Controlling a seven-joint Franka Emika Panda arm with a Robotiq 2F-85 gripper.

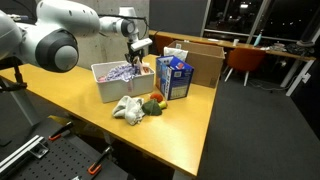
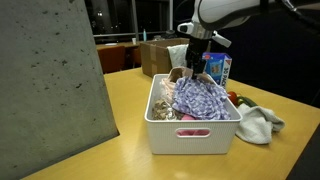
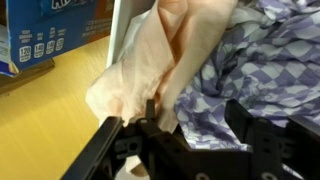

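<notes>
A white bin [image 2: 183,139] holds a purple-and-white checked cloth [image 2: 205,98] and a pale peach cloth [image 2: 167,87]. My gripper [image 1: 136,60] is over the bin, pointing down, in exterior view 1. In the wrist view, the fingers of my gripper stand apart. The pale peach cloth [image 3: 150,65] lies by the left finger, and the checked cloth [image 3: 275,65] spreads beyond the right one. Checked fabric also shows in the gap; neither finger visibly clamps it. How deep the fingertips reach into the cloth is hard to tell.
Right of the bin stands a blue box [image 1: 175,78], with a cardboard box [image 1: 203,65] behind. A whitish cloth [image 1: 128,110], a dark green item [image 1: 152,107] and a red item [image 1: 157,97] lie in front. The table's right side [image 1: 185,135] is clear.
</notes>
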